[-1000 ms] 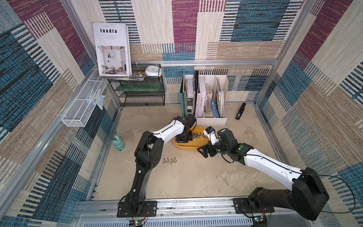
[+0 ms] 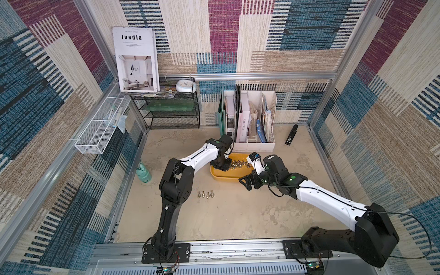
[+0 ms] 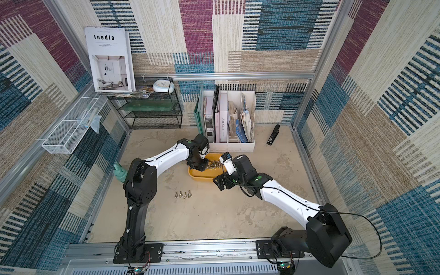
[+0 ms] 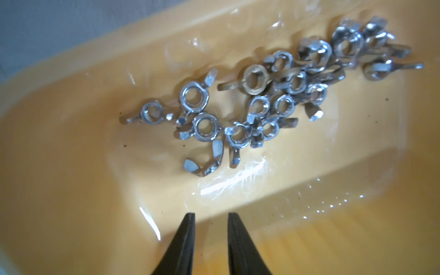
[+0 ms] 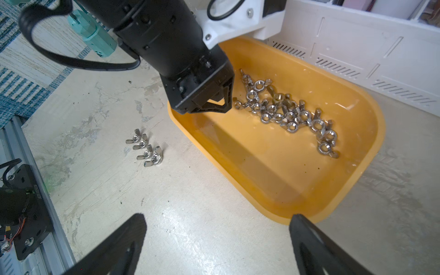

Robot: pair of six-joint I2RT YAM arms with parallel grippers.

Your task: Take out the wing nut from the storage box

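Inside the yellow storage box (image 5: 366, 178) lies a cluster of silver wing nuts (image 4: 284, 106), piled along its far side. One wing nut (image 4: 204, 168) rests on its edge at the near side of the cluster. My left gripper is open over the box's left part, its fingertips apart with nothing between them and the nuts ahead of them. On the table, several wing nuts (image 5: 156, 157) stand in a short row in front of the box. My right gripper is open and empty, near the box's front right corner.
A white file holder (image 2: 256, 146) with folders stands right behind the box. A green bottle (image 2: 143, 172) is at the left and a black handheld device (image 2: 291, 134) at the back right. The front of the table is mostly clear.
My left gripper has risen slightly and shifted a little to the left over the box. The right arm and the row of wing nuts on the table have not moved.
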